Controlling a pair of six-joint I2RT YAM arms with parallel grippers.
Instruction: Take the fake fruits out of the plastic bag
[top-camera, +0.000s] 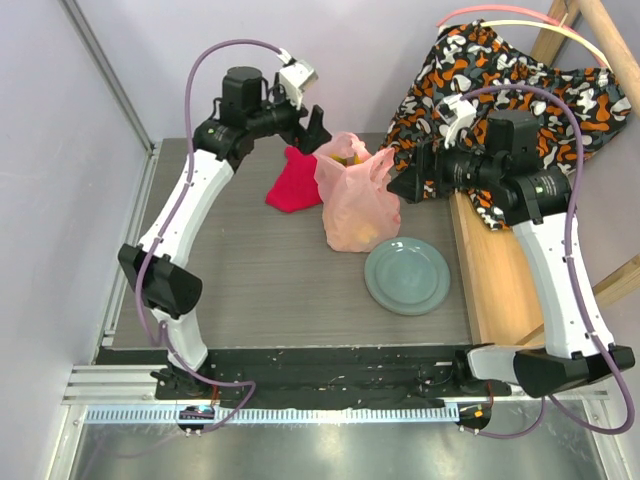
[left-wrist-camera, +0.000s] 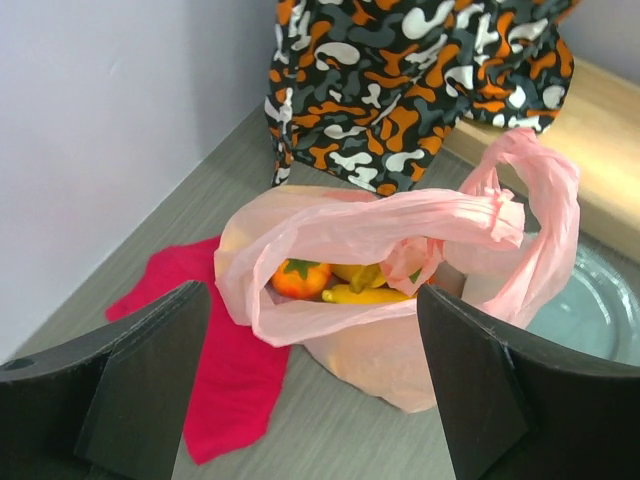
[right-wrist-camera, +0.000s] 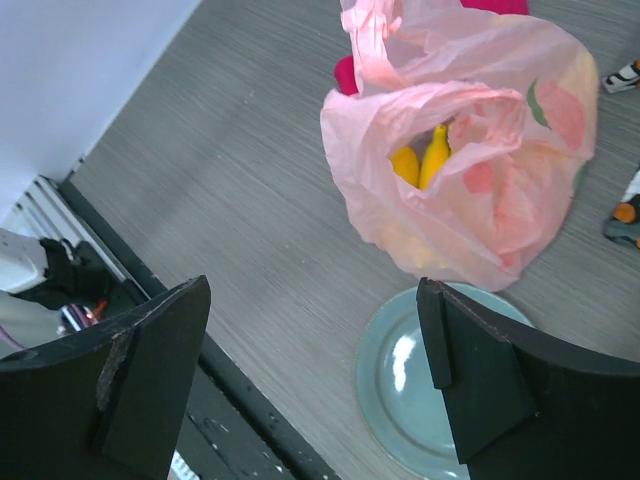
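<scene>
A pink plastic bag (top-camera: 362, 210) stands upright at the back middle of the table, its mouth partly open. In the left wrist view an orange fruit with a green top (left-wrist-camera: 300, 279) and yellow fruits (left-wrist-camera: 366, 295) show inside it; the rest is hidden by the plastic. From the right wrist view two yellow fruits (right-wrist-camera: 435, 156) can be seen through the opening. My left gripper (top-camera: 310, 132) is open, above and to the left of the bag's mouth. On the bag's right side my right gripper (top-camera: 413, 168) is open too, close to the handle. Neither has anything between its fingers.
A round green plate (top-camera: 407, 276) lies in front of the bag at the right. Behind the bag on the left is a red cloth (top-camera: 294, 181). Camouflage fabric (top-camera: 510, 90) hangs over a wooden frame (top-camera: 495, 290) at the right. The table's left half is clear.
</scene>
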